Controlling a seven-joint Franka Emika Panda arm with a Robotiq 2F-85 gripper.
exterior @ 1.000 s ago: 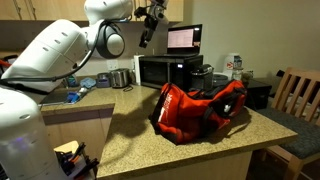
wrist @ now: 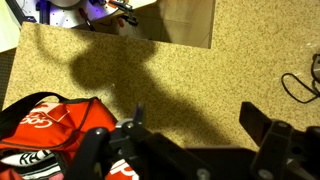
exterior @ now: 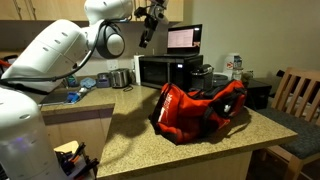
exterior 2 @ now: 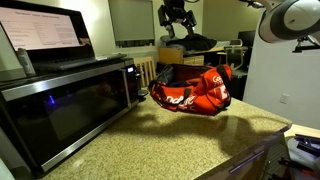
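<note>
High above the counter, my gripper (exterior: 143, 42) points downward in exterior view 1, well clear of everything below it. Exterior view 2 also has the gripper (exterior 2: 182, 33) near the top, its two fingers spread. In the wrist view the dark fingertips (wrist: 98, 146) stand wide apart, with bare countertop between them. A red and black bag (exterior: 195, 115) lies on the speckled counter (exterior: 150, 155). The same bag (wrist: 50, 135) fills the lower left of the wrist view, partly cut off by the frame.
A black microwave (exterior 2: 85, 105) stands against the wall with a laptop (exterior 2: 47, 35) on top. A toaster (exterior: 119, 78) and kettle are farther back. A cable (wrist: 298, 85) lies at the wrist view's right edge. Countertop beside the bag is clear.
</note>
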